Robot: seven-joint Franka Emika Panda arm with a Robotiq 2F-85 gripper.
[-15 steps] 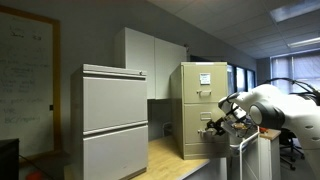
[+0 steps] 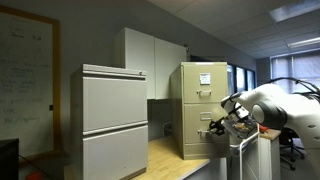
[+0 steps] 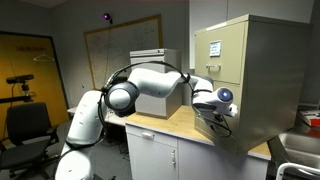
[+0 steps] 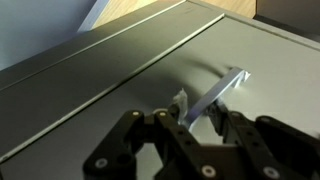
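Observation:
A beige filing cabinet has an upper drawer and a lower drawer, each with a metal handle. My gripper is at the lower drawer's handle. In the wrist view, the silver handle runs diagonally across the drawer front and down between my dark fingers; the gripper appears shut on it. From the other side, the arm reaches across the counter to the gripper, with the handle mostly hidden. Whether the lower drawer stands slightly out is too small to tell.
A grey-white cabinet stands left on the wooden counter. White wall cupboards hang behind. A white rail stands close to the cabinet's right side. Bare counter lies between the two cabinets.
The arm near the wrist has stayed still, while the gripper has closed on the lower handle. The cabinet shows no clear change.

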